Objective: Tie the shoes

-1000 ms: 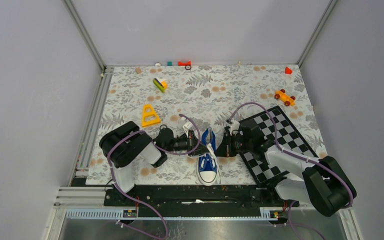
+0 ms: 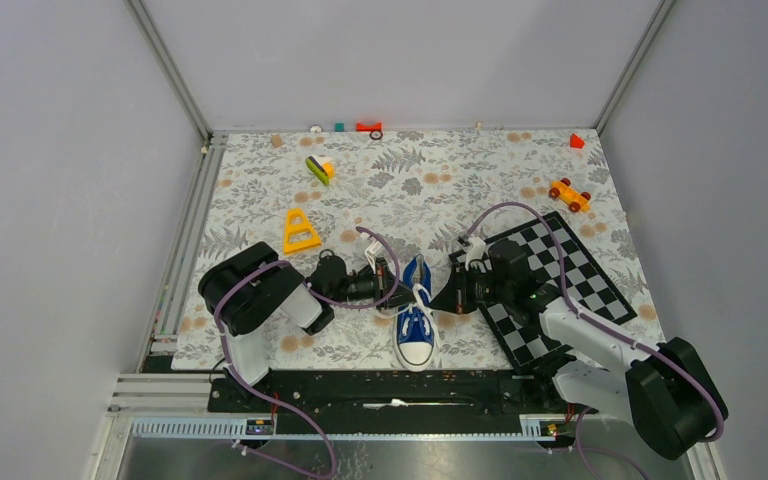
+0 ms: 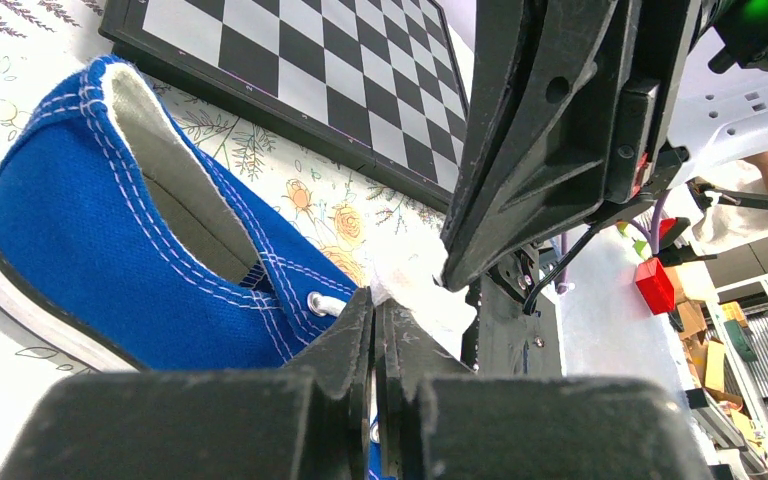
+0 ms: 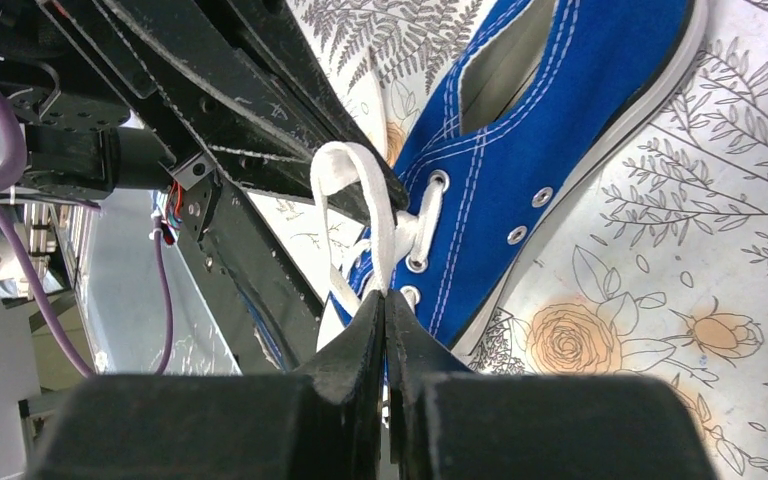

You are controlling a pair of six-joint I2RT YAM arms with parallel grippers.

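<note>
The blue canvas shoe [image 2: 415, 330] lies with its white toe toward the front edge. My left gripper [image 2: 409, 297] is over its laced part from the left, fingers closed. In the left wrist view, white lace [image 3: 422, 302] shows right at its fingertips. From the right, my right gripper is shut on a white lace [image 4: 385, 235]. That lace arches up over the left gripper's fingers in the right wrist view and comes down to the right fingertips. Both sets of fingertips are close together beside the eyelets. How the lace runs behind the left fingers is hidden.
A black-and-white checkerboard [image 2: 582, 262] lies beneath the right arm. The yellow triangular toy [image 2: 300, 232] is left of the shoe, and a yellow toy car [image 2: 569, 195] sits far right. Behind the shoe, the patterned tabletop is mostly clear.
The right gripper has shifted slightly up and away from the shoe, and its forearm has swung a little right and forward. White lace now reaches its fingertips. The left arm appears still.
</note>
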